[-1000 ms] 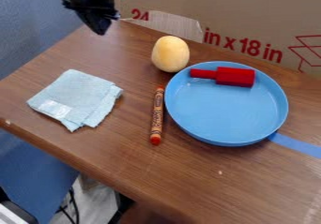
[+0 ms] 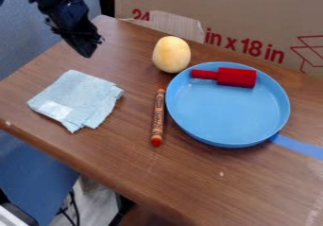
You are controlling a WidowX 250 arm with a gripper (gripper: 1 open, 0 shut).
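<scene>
My black gripper (image 2: 83, 43) hangs at the upper left over the far left of the wooden table, above and behind a folded pale blue cloth (image 2: 76, 100); I cannot tell whether it is open or shut. A yellow potato-like object (image 2: 172, 55) stands at the back middle. To its right a blue plate (image 2: 228, 116) holds a red object with a handle (image 2: 236, 77) near its rear rim. An orange crayon-like stick (image 2: 158, 116) lies upright in the view, left of the plate.
A cardboard box (image 2: 240, 22) stands behind the table. Blue tape (image 2: 297, 147) runs right of the plate. The table's left edge drops to a blue area. The front of the table (image 2: 190, 187) is clear.
My gripper has moved left and down from where it was near the box a second ago. The objects on the table have not moved.
</scene>
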